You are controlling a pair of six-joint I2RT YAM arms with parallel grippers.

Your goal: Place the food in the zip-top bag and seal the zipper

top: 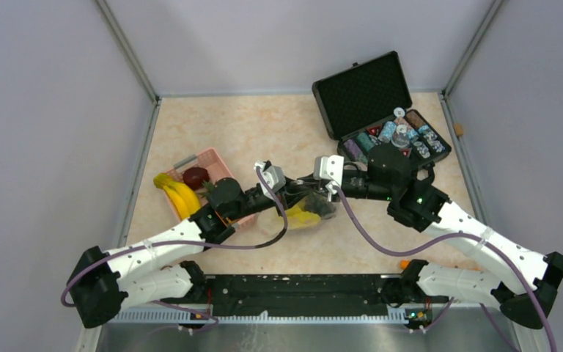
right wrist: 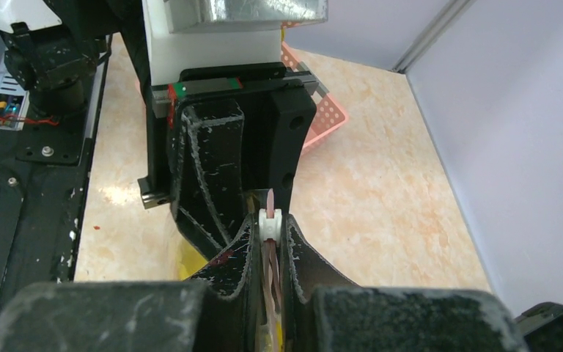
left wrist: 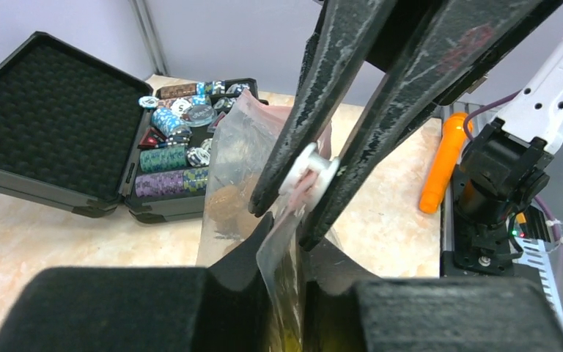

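Note:
The clear zip top bag (top: 304,217) hangs at the middle of the table, holding yellow and brownish food. In the left wrist view its white slider (left wrist: 309,176) sits between the fingers of my right gripper. In the right wrist view my right gripper is shut on that slider at the top of the bag. My left gripper (top: 293,192) is right beside it at the bag's top edge. The bag's film runs between its dark fingertips in the left wrist view, but I cannot tell whether they press on it.
A pink basket (top: 212,158) with bananas and a dark red fruit stands at the left, partly under the left arm. An open case of poker chips (top: 359,95) lies at the back right. An orange object (left wrist: 443,161) lies at the front right edge. The back middle is clear.

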